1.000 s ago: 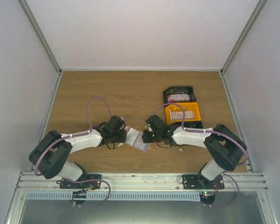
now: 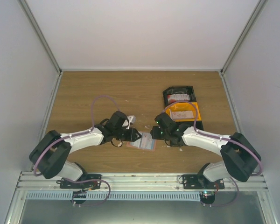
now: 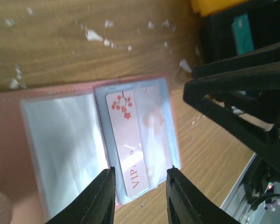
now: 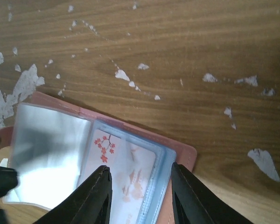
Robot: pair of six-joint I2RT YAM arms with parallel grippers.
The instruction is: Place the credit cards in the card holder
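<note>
Spread open on the table lies the pinkish card holder (image 2: 148,144), with clear sleeves. Its left page (image 3: 67,144) looks whitish; a pale card (image 3: 126,135) with red blossoms and lettering lies in the right, blue-edged sleeve. The same card (image 4: 119,170) shows in the right wrist view. My left gripper is over the holder's near part, fingers apart and nothing held. My right gripper has its fingers parted, empty, around the view of the holder's right edge; whether they touch it I cannot tell.
At the right, a black bin (image 2: 192,93) holds pale cards (image 2: 178,97). In front of it, a yellow bin (image 2: 196,106) holds another card (image 2: 182,115). A further dark bin is partly hidden by my right arm. The table's left and back are free.
The holder has turned straighter. My left gripper has moved right, over the holder. My right gripper has drawn away to the right from its earlier place at the holder.
</note>
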